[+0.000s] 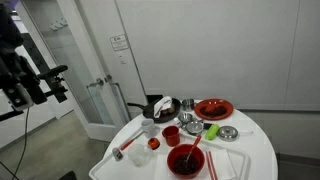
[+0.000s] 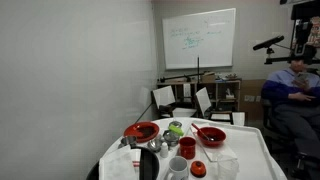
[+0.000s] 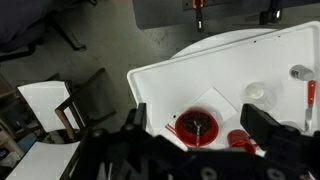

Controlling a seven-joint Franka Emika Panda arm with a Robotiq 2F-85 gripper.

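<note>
High on the left in exterior view 1, my gripper hangs well away from the table. It is open: in the wrist view its dark fingers stand far apart with nothing held. Below, the red bowl with a spoon or ladle inside rests on the white tray. Beside that bowl stands a red cup, and a tomato-like red object lies near it. A clear container is on the tray too.
A black pan with white cloth, a red plate with dark contents, metal bowls and a green item crowd the table's other half. A red-handled tool lies near the tray edge. A seated person is nearby.
</note>
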